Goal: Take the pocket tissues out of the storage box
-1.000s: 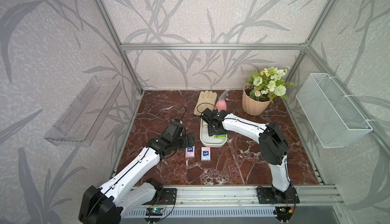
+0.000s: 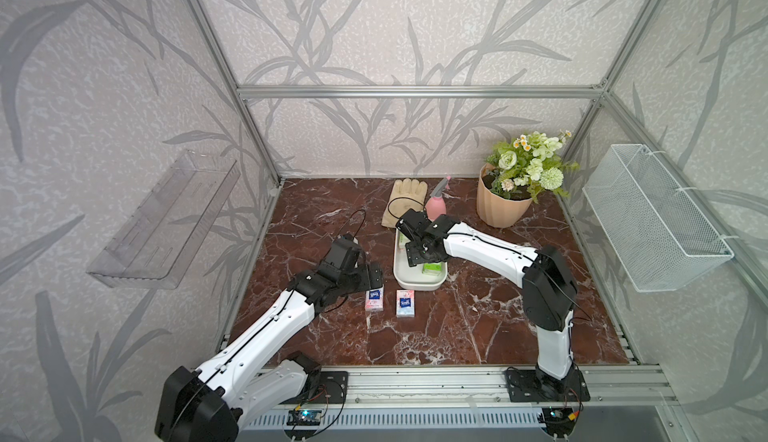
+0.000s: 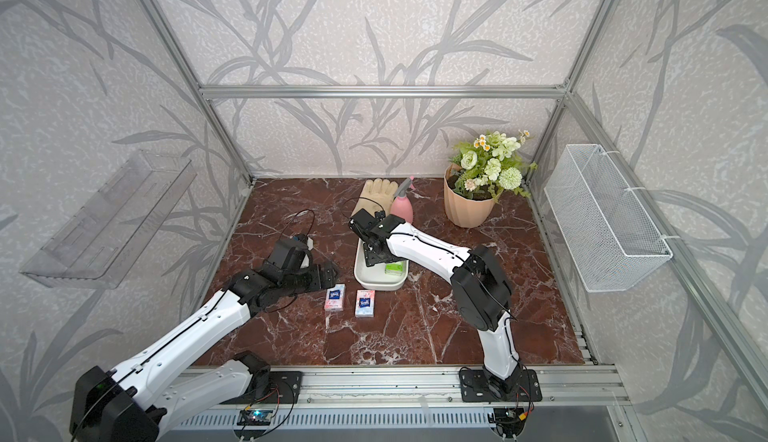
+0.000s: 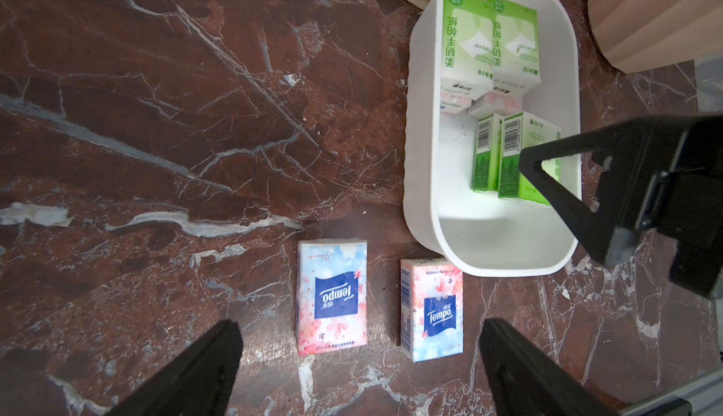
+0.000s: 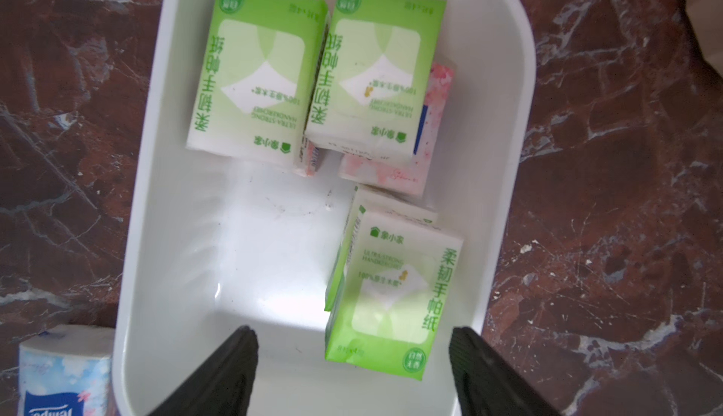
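Note:
The white storage box [image 5: 256,265] holds several pocket tissue packs. At its far end two green packs [image 5: 256,77] lie on pink ones [image 5: 399,167]. Toward the near right another green pack [image 5: 391,295] leans over a second one beneath it. My right gripper hangs over the box, fingers apart and nothing between them, close to that near pack. Outside the box, two Tempo packs [image 4: 332,295] [image 4: 433,310] lie side by side on the table. My left gripper stands open above these two, touching neither as far as shows.
Behind the box lie a beige glove [image 2: 405,197] and a pink spray bottle [image 2: 436,205]. A flower pot [image 2: 501,201] stands at the back right. Wire and clear baskets hang on the side walls. Table space left of the box is clear.
My right arm has shifted slightly, its gripper a little to the left and its elbow to the right, over the box. The left arm and the two Tempo packs stay put.

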